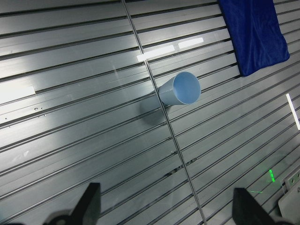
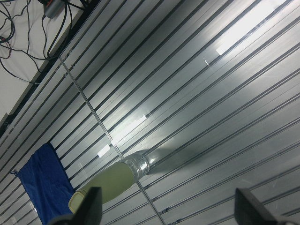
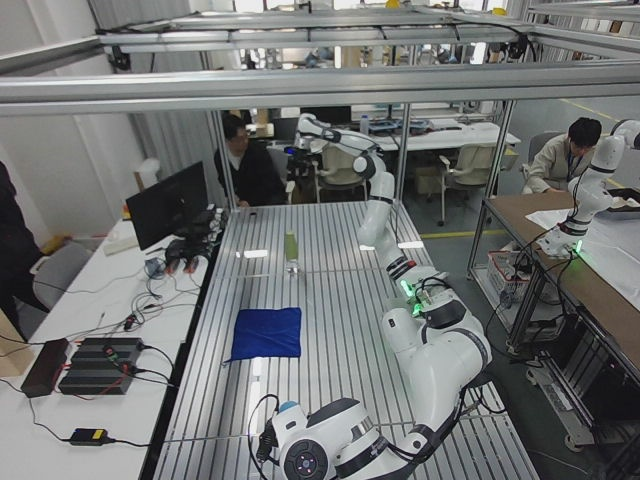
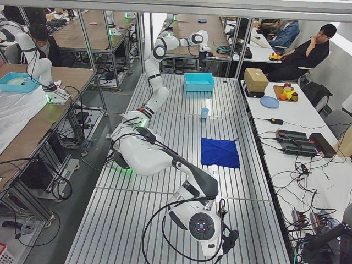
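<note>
In the left wrist view a light blue cup point(image 1: 180, 89) lies or stands on the slatted table point(image 1: 79, 140), below my left gripper, which is open and empty. In the right wrist view a pale green bottle-like object point(image 2: 110, 180) with a clear end is below my right gripper, also open and empty. A blue cloth point(image 3: 266, 332) lies flat on the table in both camera views. The camera right view also shows the cup point(image 4: 204, 113) upright.
A blue bin point(image 4: 199, 82) stands at the back in the camera right view. A side desk point(image 3: 110, 410) holds cables, electronics and a monitor point(image 3: 168, 205). Much of the slatted surface is clear.
</note>
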